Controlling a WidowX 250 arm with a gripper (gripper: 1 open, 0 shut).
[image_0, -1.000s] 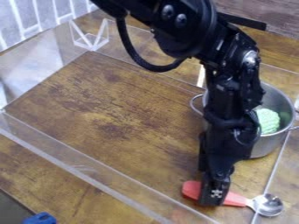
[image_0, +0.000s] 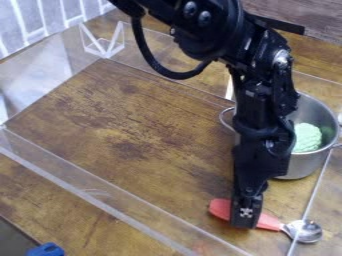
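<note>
The black gripper (image_0: 247, 208) points down at the lower right, its tips over the red handle (image_0: 267, 223) of a spoon. The spoon's metal bowl (image_0: 307, 231) lies to the right of the handle on the wooden surface. The gripper is open; whether the handle lies between or under its fingers is partly hidden. Behind the arm stands a steel pot (image_0: 319, 115) with a pale green item (image_0: 306, 138) inside, partly covered by the arm.
Clear plastic edging runs around the wooden work surface (image_0: 120, 130). A blue object (image_0: 46, 249) sits at the bottom left corner. The middle and left of the surface are free.
The gripper has shifted very slightly over the spoon, and the arm's upper part has moved a little. The spoon lies in nearly the same place.
</note>
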